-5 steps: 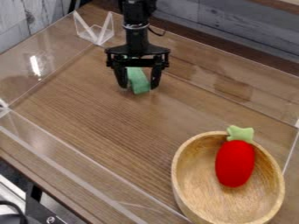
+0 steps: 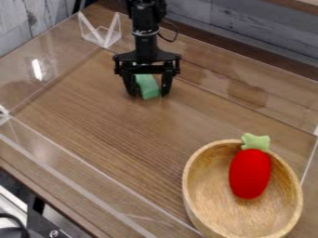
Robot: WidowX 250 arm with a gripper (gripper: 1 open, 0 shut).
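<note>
My black gripper is low over the back middle of the wooden table, with its fingers on either side of a small green object. Whether the fingers are closed on it or just around it, I cannot tell. The gripper's body partly hides the object.
A wooden bowl at the front right holds a red vegetable-like toy with a green top. A clear plastic item is at the back left. The middle and left of the table are otherwise clear.
The gripper and the green object show only very slight movement, with the fingers a little differently placed around it. The bowl and red toy are unmoved.
</note>
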